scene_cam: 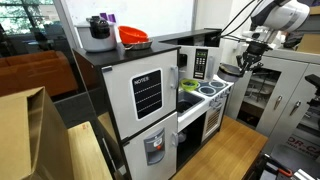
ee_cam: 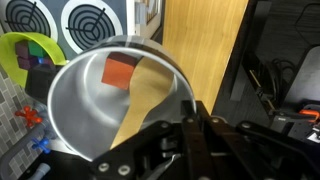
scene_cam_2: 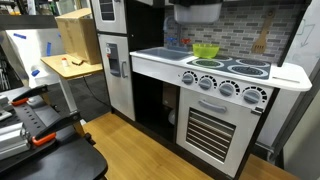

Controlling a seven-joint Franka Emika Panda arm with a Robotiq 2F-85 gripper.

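A grey pot [ee_cam: 84, 108] fills much of the wrist view. Inside it lie a wooden spatula [ee_cam: 145, 95] and a red block [ee_cam: 119, 70]. My gripper is shut on the pot at its right side; the exact grip on the rim or handle is dark and hard to make out. From exterior view 1, the same pot [scene_cam: 231, 73] hangs below my gripper [scene_cam: 244, 63], near the far end of the toy kitchen. I cannot make out the gripper in exterior view 2.
The stove top [scene_cam_2: 238, 67] has dark burner rings and knobs along its front. A green bowl [scene_cam_2: 205, 50] stands behind them, with colored blocks inside in the wrist view. Wooden floor [ee_cam: 214, 40] shows beside the counter. A grey cabinet [scene_cam: 266, 100] stands at the right.
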